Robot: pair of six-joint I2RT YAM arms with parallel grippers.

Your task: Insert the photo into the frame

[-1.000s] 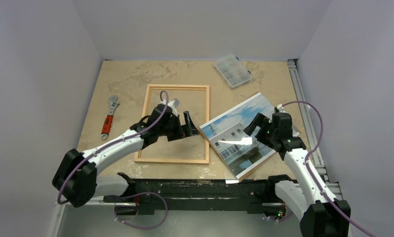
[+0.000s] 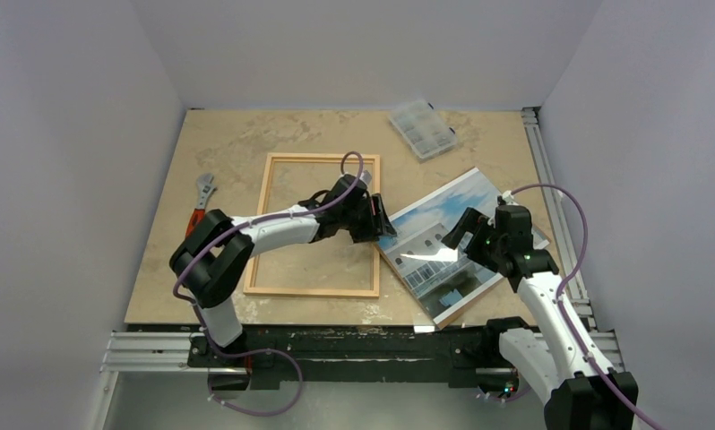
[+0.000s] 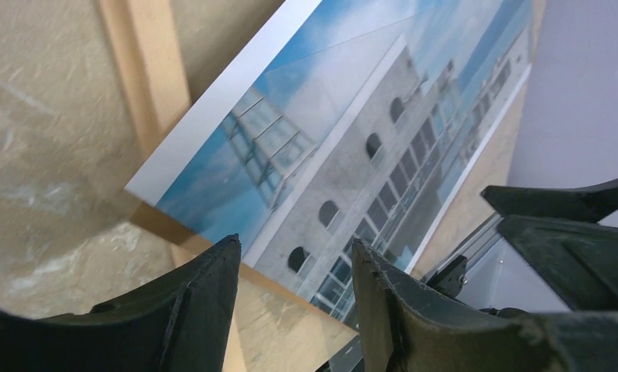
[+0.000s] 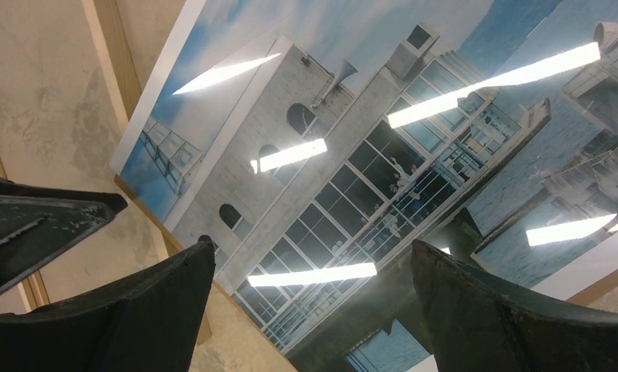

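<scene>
The photo (image 2: 445, 242), a mounted panel with blue sky and a grey building, lies tilted right of the pale wooden frame (image 2: 314, 292). In the left wrist view its left corner lies over the frame's right bar (image 3: 157, 70). My left gripper (image 2: 383, 224) is at the photo's lower left edge, fingers part-way together. Both left fingertips (image 3: 230, 252) show against the photo; whether they pinch its edge cannot be told. My right gripper stands open above the photo, nothing between its fingers.
An adjustable wrench (image 2: 202, 199) lies left of the frame. At the back right sits a clear compartment box (image 2: 423, 130). Inside the frame the tabletop (image 2: 291, 260) is bare. Each arm appears at the edge of the other's wrist view.
My left gripper has moved right from above the frame to the photo's edge, its fingers closer together. The photo has shifted slightly right. My right arm has stayed nearly still.
</scene>
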